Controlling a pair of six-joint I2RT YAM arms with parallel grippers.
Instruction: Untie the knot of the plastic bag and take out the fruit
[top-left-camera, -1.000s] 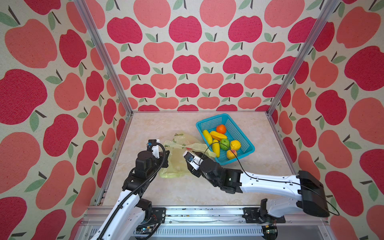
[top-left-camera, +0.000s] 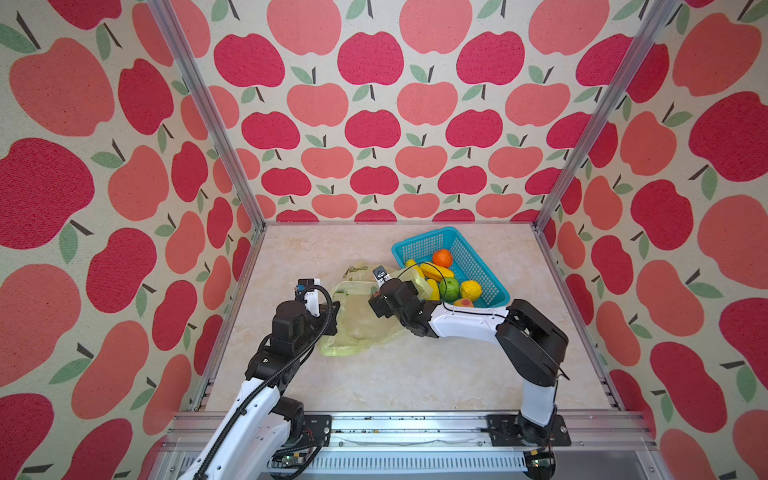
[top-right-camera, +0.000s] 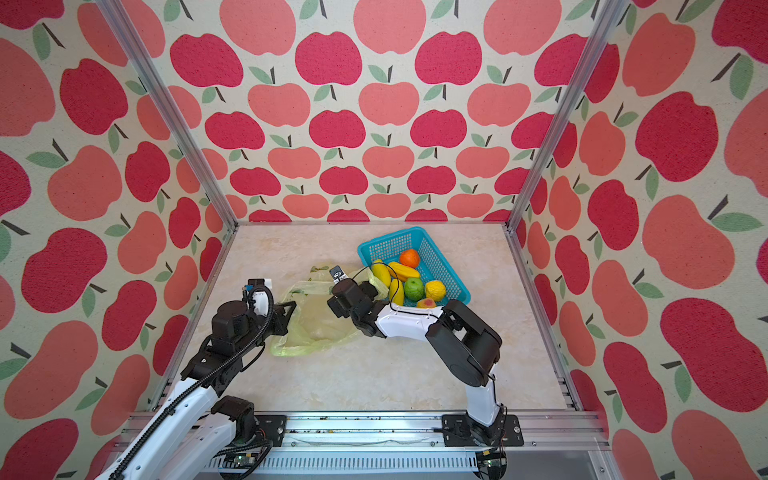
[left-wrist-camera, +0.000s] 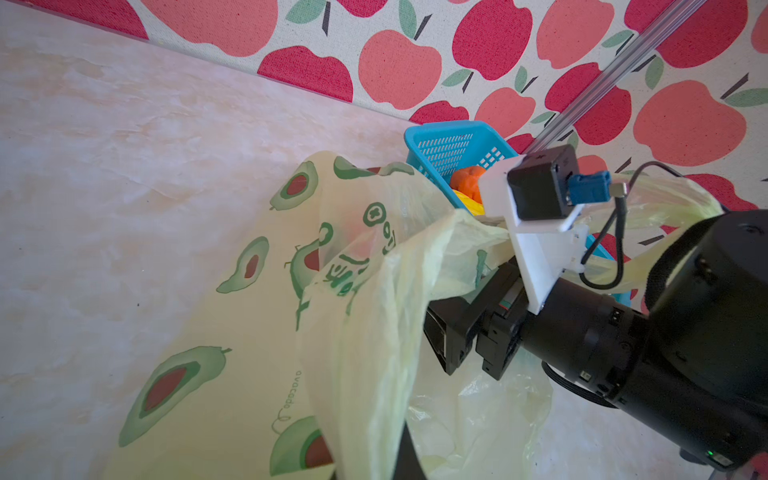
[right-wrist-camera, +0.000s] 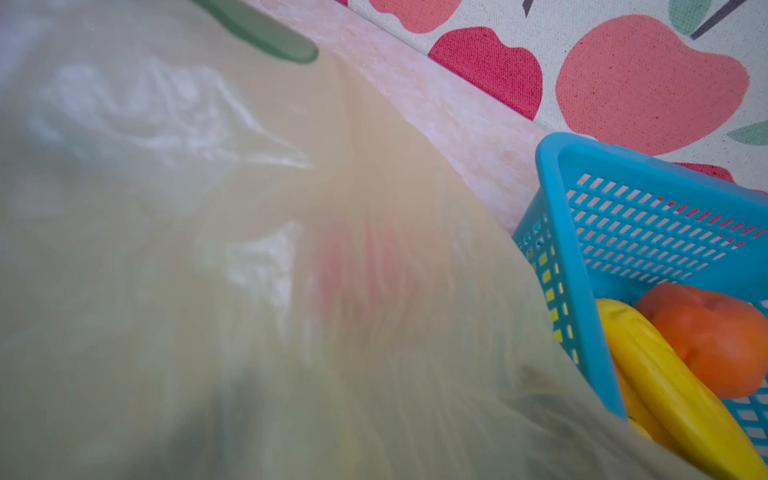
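Note:
The translucent avocado-print bag (top-left-camera: 352, 320) lies open and crumpled in the middle of the table. My left gripper (top-left-camera: 328, 312) is shut at its left side; in the left wrist view a fold of bag (left-wrist-camera: 360, 344) covers most of its fingertips, so what is between them is unclear. My right gripper reaches into the bag's opening from the right, its fingers partly hidden by plastic. In the right wrist view the bag (right-wrist-camera: 240, 280) fills much of the picture, with a blurred red shape (right-wrist-camera: 360, 272) showing through it.
The blue basket (top-left-camera: 492, 280) stands at the back right, holding several fruits, among them bananas, an orange (top-left-camera: 442, 258), a green fruit and a lemon. Table surface is clear at the front and back left (left-wrist-camera: 120, 200).
My right arm has moved back and to the left, deeper into the bag, lifting plastic beside the basket. My left arm has stayed still.

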